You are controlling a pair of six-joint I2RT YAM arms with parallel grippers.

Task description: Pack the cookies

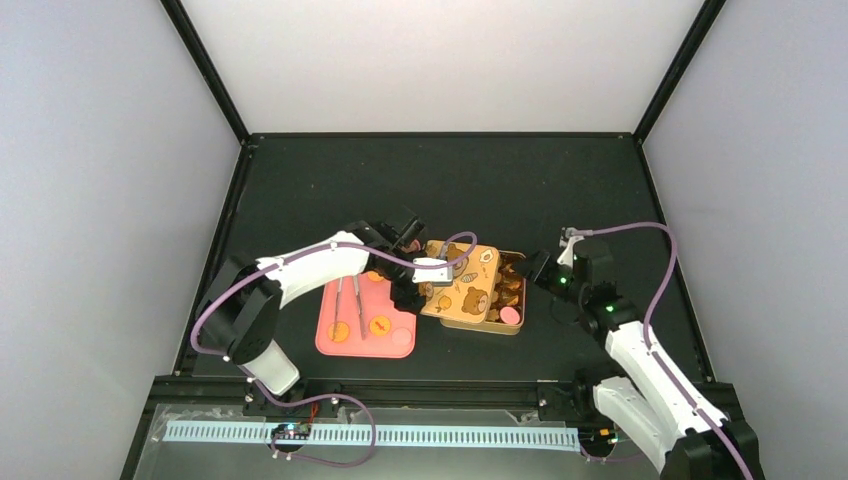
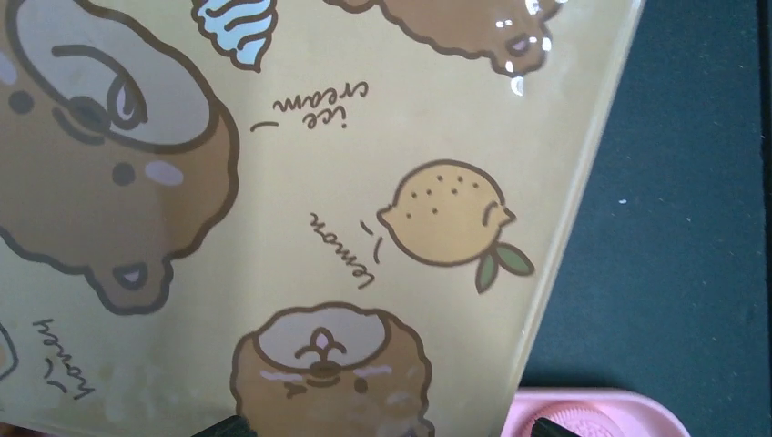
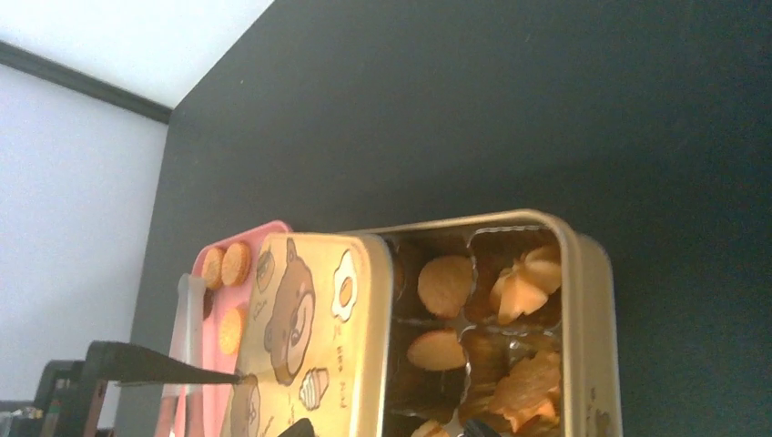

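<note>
The yellow tin lid (image 1: 466, 285), printed with bears, lies askew and shifted left over the cookie tin (image 1: 478, 326). Its right side leaves several compartments uncovered; in the right wrist view they hold cookies (image 3: 445, 285). At the lid's left side is my left gripper (image 1: 418, 268), its fingers apart; one dark finger (image 3: 164, 366) appears to reach the lid's top in the right wrist view. My right gripper (image 1: 535, 266) stands open by the tin's right side. Its fingertips show apart low in its own view, the lid's edge and the compartments beyond them.
Left of the tin lies a pink tray (image 1: 326, 325) holding several round cookies and a pair of tongs. The left arm covers part of it. The black table behind the tin is clear.
</note>
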